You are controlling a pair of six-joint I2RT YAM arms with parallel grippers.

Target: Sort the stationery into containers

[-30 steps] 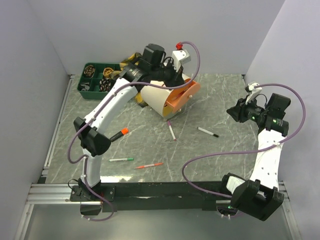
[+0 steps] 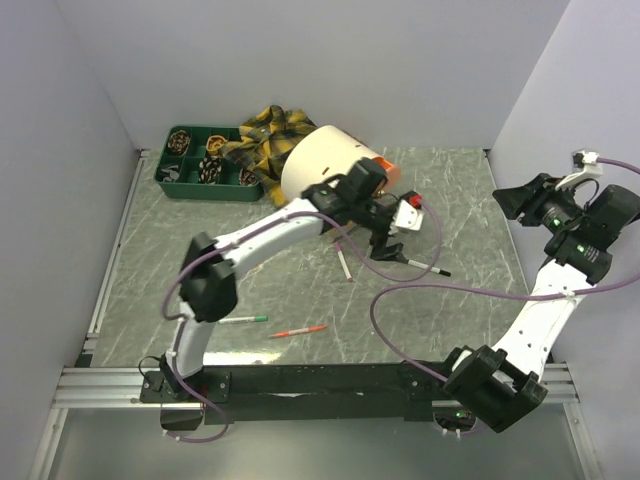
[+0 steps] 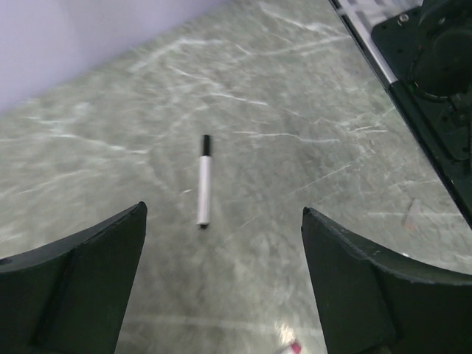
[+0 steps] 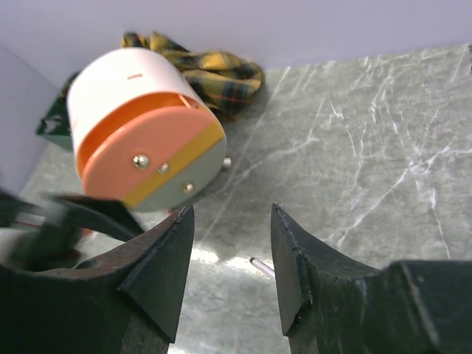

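My left gripper (image 2: 390, 245) stands open over the middle-right table, beside the white marker with black cap (image 2: 425, 267); in the left wrist view that marker (image 3: 205, 181) lies between and beyond its fingers. My right gripper (image 2: 515, 200) is open and raised at the right, empty. A pink-capped marker (image 2: 344, 262) lies near the centre, an orange marker (image 2: 297, 331) and a green-capped one (image 2: 243, 320) at the front. The cream-and-orange pen container (image 4: 147, 158) stands behind, partly hidden by my left arm in the top view.
A green compartment tray (image 2: 200, 192) holding coiled items stands back left, with a plaid cloth (image 2: 270, 140) beside it. The right-hand table area is mostly bare. Purple cables loop over both arms.
My left gripper has come forward and right, down from over the container toward the black-capped marker. The right arm has shifted right, away from the table.
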